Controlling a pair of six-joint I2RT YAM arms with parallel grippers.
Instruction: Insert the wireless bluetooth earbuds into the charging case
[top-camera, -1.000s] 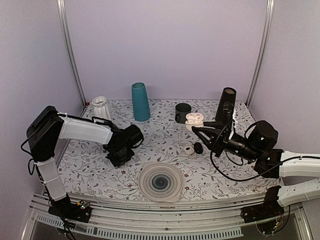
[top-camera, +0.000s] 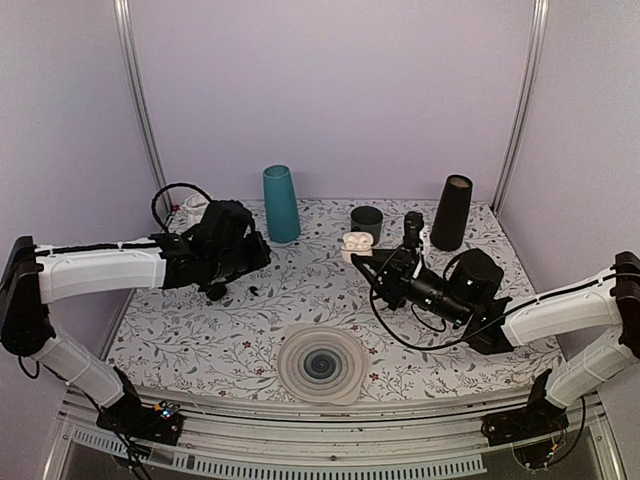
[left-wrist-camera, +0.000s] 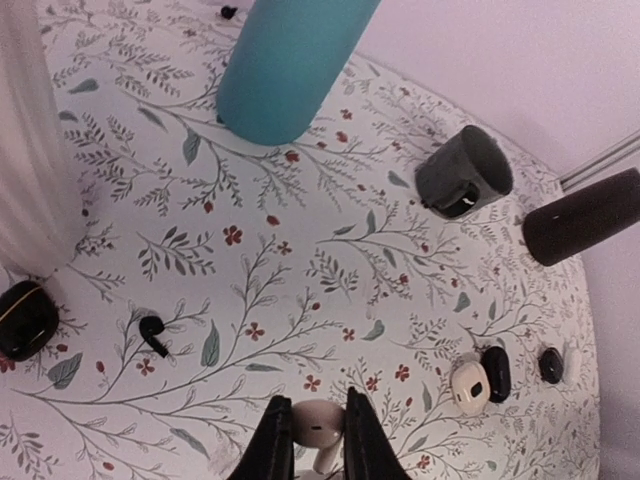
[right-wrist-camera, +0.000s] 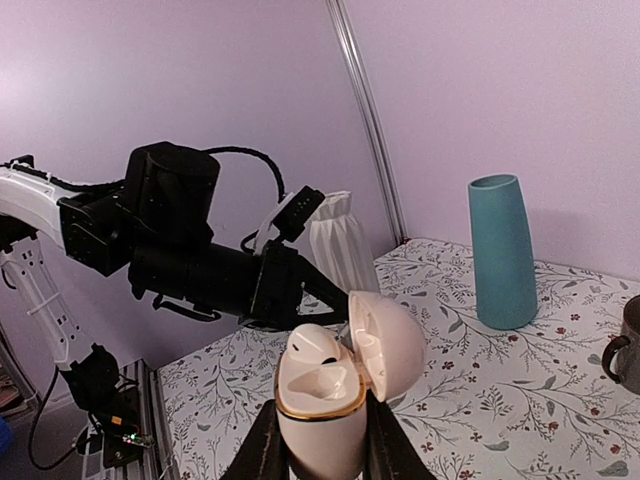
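The white charging case is held up over the table with its lid open, and my right gripper is shut on its body. In the right wrist view, the lid stands raised beside the hollowed interior; a white earbud sits inside. My left gripper is shut on a pale earbud, whose stem points down in its own view. From above, the left gripper is left of the case with a clear gap. A black earbud lies on the table.
A teal vase, a dark mug and a dark tumbler stand at the back. A white round case and a black one lie to the right. A ringed mat covers the front middle.
My left arm has risen and swung back, its gripper now turned toward the case. My right gripper has carried the case leftward, and its arm now covers the small cases from above.
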